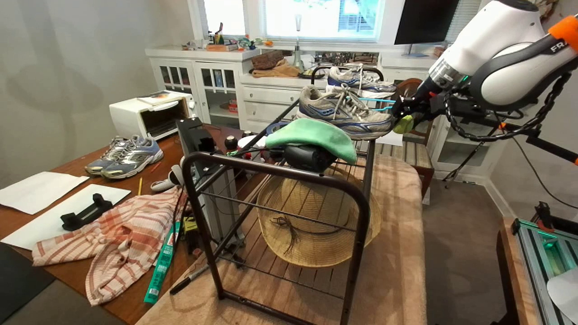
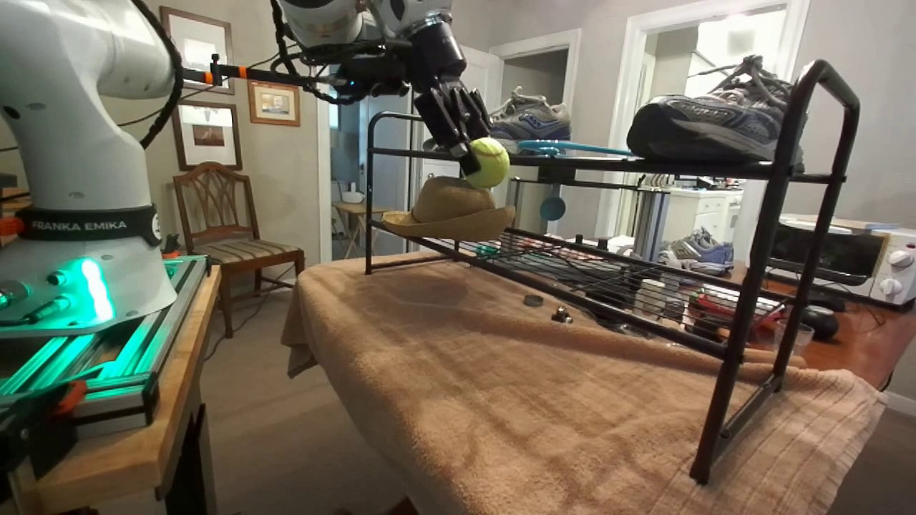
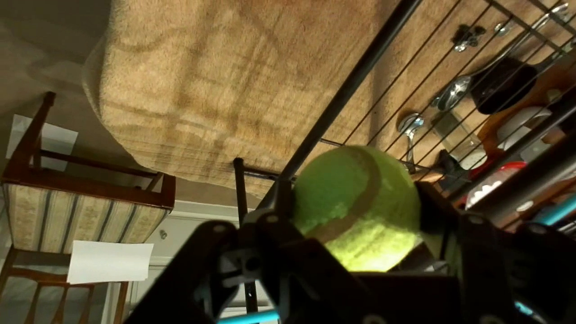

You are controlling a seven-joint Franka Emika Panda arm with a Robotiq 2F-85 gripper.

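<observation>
A yellow-green tennis ball [image 3: 356,200] sits between the fingers of my gripper [image 2: 476,154], which is shut on it. In exterior view 2 the ball [image 2: 489,163] hangs beside the near edge of the black metal rack [image 2: 592,160], close to its top shelf and above the straw hat [image 2: 451,210]. My gripper [image 1: 403,116] in exterior view 1 lies right of the shoes, with the ball [image 1: 403,124] partly hidden behind its fingers. From the wrist, the rack's dark rail [image 3: 345,92] runs just past the ball.
Worn running shoes [image 1: 344,111] and a green cap [image 1: 312,138] rest on the rack's top. Thin blue hangers [image 2: 549,147] lie between the shoes. Open towel-covered table [image 2: 515,378] stretches in front of the rack. A chair [image 2: 232,223] stands behind.
</observation>
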